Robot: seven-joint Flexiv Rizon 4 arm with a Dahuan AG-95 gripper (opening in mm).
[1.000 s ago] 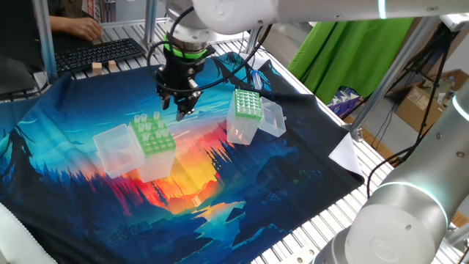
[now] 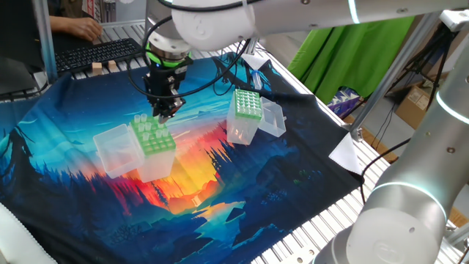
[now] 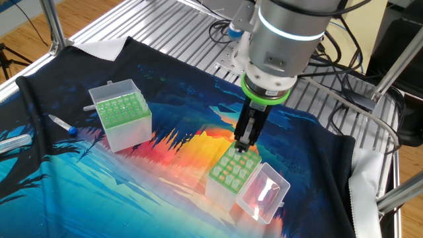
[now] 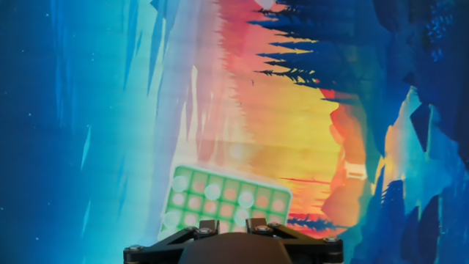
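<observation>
My gripper [image 2: 164, 117] hangs above the far edge of a clear tip box with a green rack [image 2: 155, 144]. Several translucent tips stand up from that rack, and its clear lid [image 2: 119, 150] lies hinged open to one side. In the wrist view the rack's grid [image 4: 220, 196] lies partly hidden behind the gripper. A gap shows between the fingertips, with nothing seen in it. A second clear box with a green rack [image 2: 248, 105] stands apart, its lid [image 2: 272, 117] open too. Whether the fingers touch any tip cannot be told.
A pen [image 3: 63, 124] lies on the patterned cloth [image 3: 73, 185], beyond the second box, with another slim object [image 3: 14, 143] near it. Bare cloth separates the two boxes. A cable [image 2: 223, 77] loops around the arm. A keyboard [image 2: 99, 54] and a person's hand [image 2: 84, 28] are at the back.
In exterior view 1 my gripper has shifted left, coming nearer to the box with the raised tips. Both boxes stay where they were.
</observation>
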